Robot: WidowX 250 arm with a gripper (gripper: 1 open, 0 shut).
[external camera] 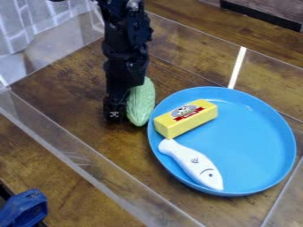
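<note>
My black gripper (pixel 126 99) reaches down from the top centre to a green, ridged object (pixel 141 103) on the dark wooden surface. The gripper is at the object's left side, and its fingers are dark against the wood, so whether they close on it cannot be told. The green object lies just left of the blue plate.
A blue plate (pixel 243 142) on the right holds a yellow box (pixel 186 118) and a white fish-shaped object (pixel 190 165). A blue item (pixel 21 209) sits at the lower left. The wood behind the plate is mostly clear.
</note>
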